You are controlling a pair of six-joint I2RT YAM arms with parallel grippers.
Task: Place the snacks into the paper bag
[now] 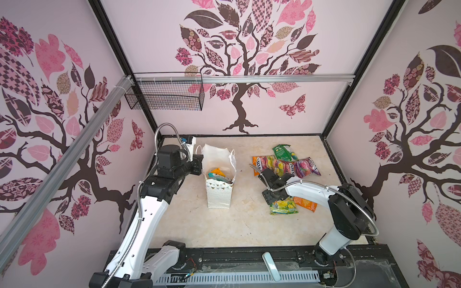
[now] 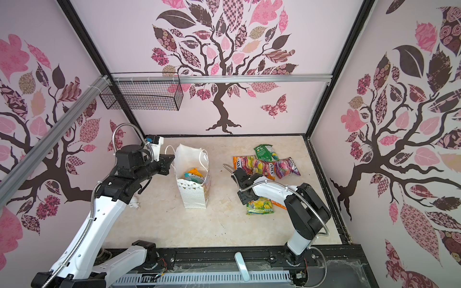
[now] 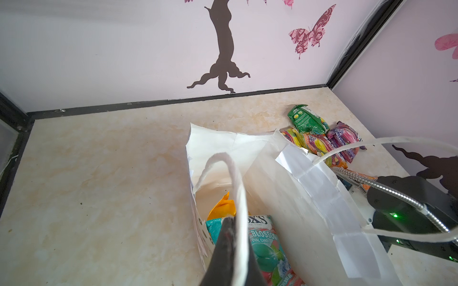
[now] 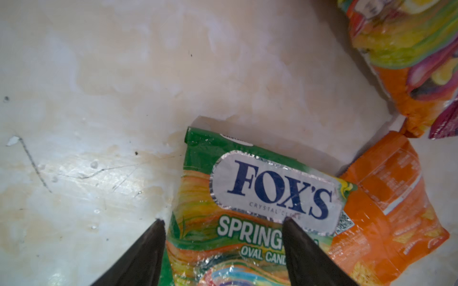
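Observation:
The white paper bag stands mid-left, holding orange and teal snack packs. My left gripper is shut at the bag's rim by a white handle; whether the handle is between its fingers is unclear. My right gripper is open over a green Fox's Spring pack on the table, with an orange pack beside it. Behind lie a green pack, a purple pack and several colourful Fox's packs.
Bare table lies in front of the bag and between it and the packs. A wire basket hangs on a rail at the upper back left, above the table.

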